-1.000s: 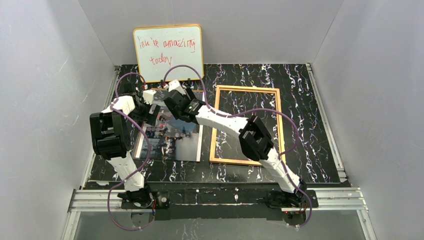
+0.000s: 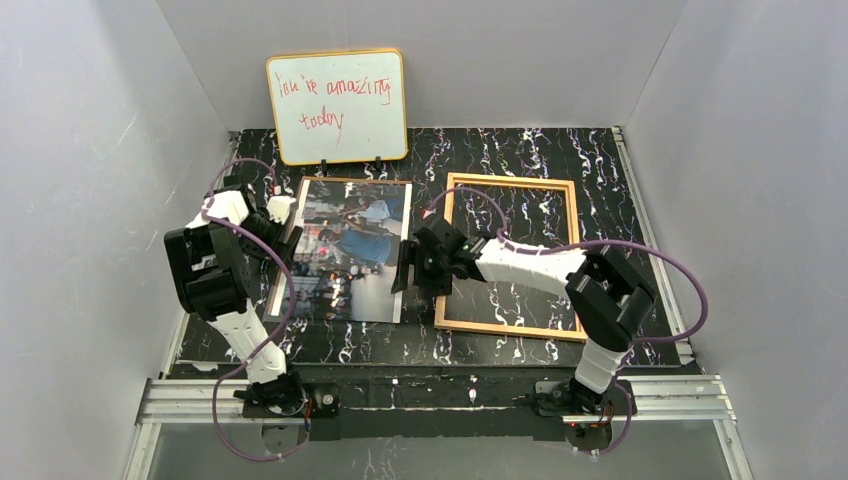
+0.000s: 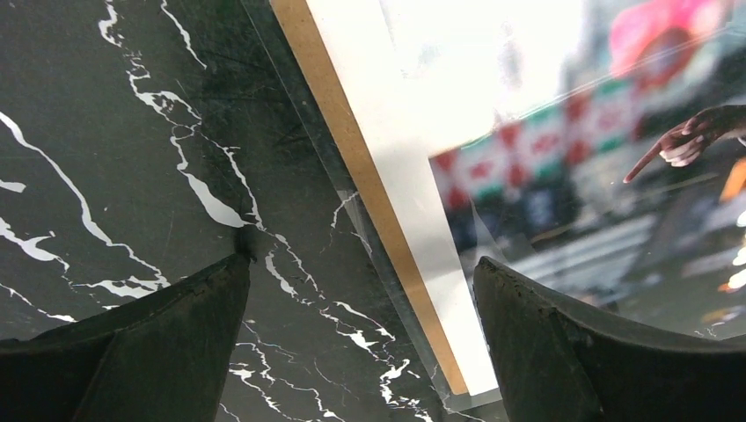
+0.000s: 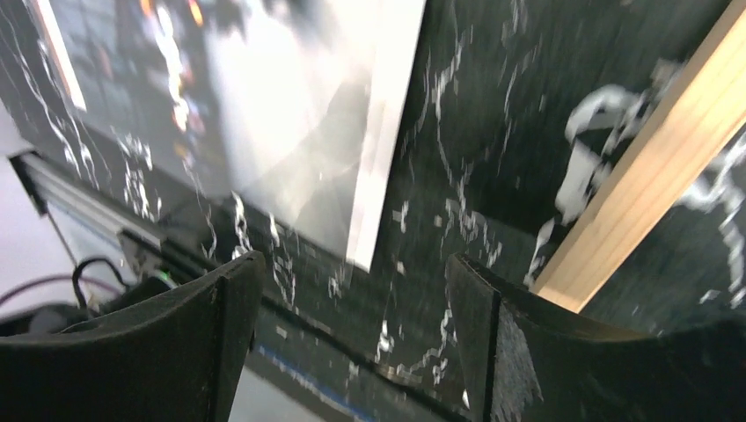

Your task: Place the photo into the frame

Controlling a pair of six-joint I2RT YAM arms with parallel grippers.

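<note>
The photo (image 2: 372,284), white-bordered, lies flat on the left half of the table. Along its left border, a strip of brown board (image 3: 387,211) and a clear edge show beneath it in the left wrist view. The empty wooden frame (image 2: 510,329) lies flat to its right, a strip of table between them. My left gripper is open over the photo's left edge, one finger above the photo and one above bare table. My right gripper is open above the gap near the photo's right edge, holding nothing.
A whiteboard (image 2: 338,108) with red writing stands upright behind the photo. Bare black marbled table (image 2: 625,220) shows right of the frame. The right forearm crosses over the frame and hides part of it.
The frame has shifted a little to the right, away from the photo. My right gripper has moved from over the photo rightward and toward the front. The left gripper has shifted slightly left.
</note>
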